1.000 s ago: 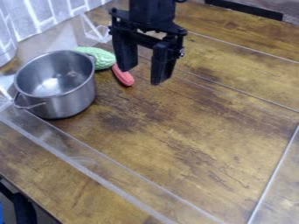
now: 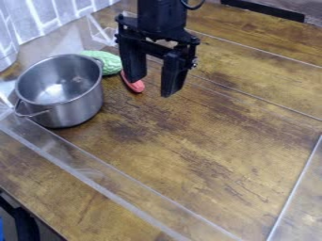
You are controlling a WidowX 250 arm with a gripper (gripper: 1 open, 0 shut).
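My black gripper (image 2: 153,71) hangs in the upper middle over the wooden table, its two fingers spread apart and pointing down. A small red object (image 2: 134,86) lies on the table just behind the left finger, partly hidden by it. A bumpy, elongated green object (image 2: 105,61), like a bitter melon, lies further back to the left. A steel pot (image 2: 59,91) with a wire handle stands at the left.
The wooden table (image 2: 214,169) is clear to the right and in front. A light cloth or wall runs along the back left edge.
The gripper has shifted slightly to the left, now covering more of the red object. The other things are unmoved.
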